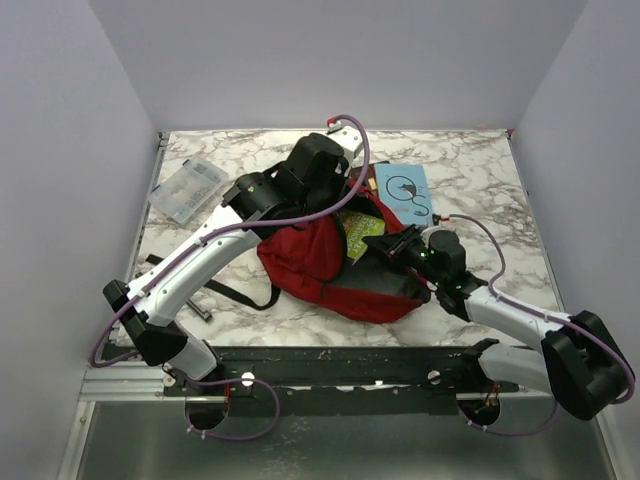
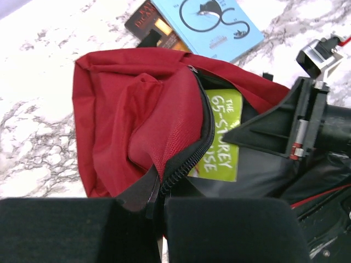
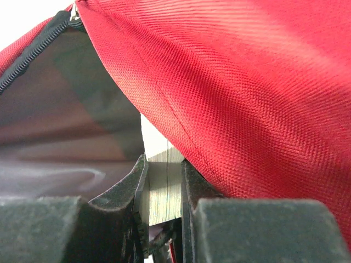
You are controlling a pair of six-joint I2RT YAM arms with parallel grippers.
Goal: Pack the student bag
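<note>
A red bag [image 1: 295,258] lies with its mouth spread in the middle of the table. My left gripper is shut on the bag's zippered edge [image 2: 192,159], holding it up. Inside the mouth sits a green book [image 2: 224,109], partly covered by the bag. My right gripper is shut on the pale page edge of this book [image 3: 164,203], reaching into the bag from the right. Red cloth [image 3: 230,93] hides much of the book in the right wrist view. Behind the bag, a blue book [image 1: 404,192] overlaps a dark book [image 2: 147,23].
A clear plastic case [image 1: 188,190] lies at the back left. A black strap [image 1: 238,296] trails left from the bag, near some small grey items [image 1: 196,310]. The right back of the table is free.
</note>
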